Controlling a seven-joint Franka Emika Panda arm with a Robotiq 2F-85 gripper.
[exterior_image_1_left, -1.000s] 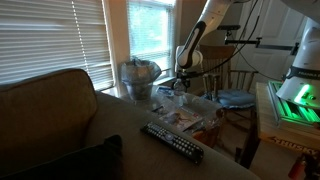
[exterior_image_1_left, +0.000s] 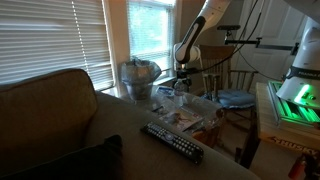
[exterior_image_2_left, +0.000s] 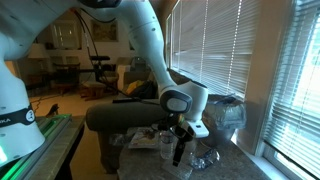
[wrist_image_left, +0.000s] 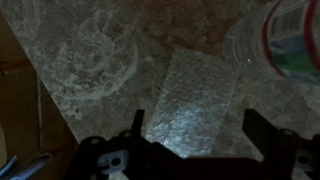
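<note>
My gripper is open over the grey mottled tabletop, its dark fingers set wide apart. Below and between them lies a pale, shiny rectangular piece (wrist_image_left: 192, 100), seemingly flat on the surface; nothing shows gripped. A clear round container with a coloured label (wrist_image_left: 292, 42) stands close by at the top right of the wrist view. In exterior view 2 the gripper (exterior_image_2_left: 186, 138) points down among small clear and shiny items. From exterior view 1 the gripper (exterior_image_1_left: 182, 80) appears at the far end of the table, its fingertips too small to make out.
A dark remote (exterior_image_1_left: 172, 142) lies at the near part of the surface. A large clear bin (exterior_image_1_left: 138, 78) stands near the window. Small transparent packages (exterior_image_1_left: 178, 117) clutter the middle. A brown couch (exterior_image_1_left: 45, 105) borders the left side.
The arm has shifted slightly to the left in exterior view 1. The remote, bin and packages look unmoved.
</note>
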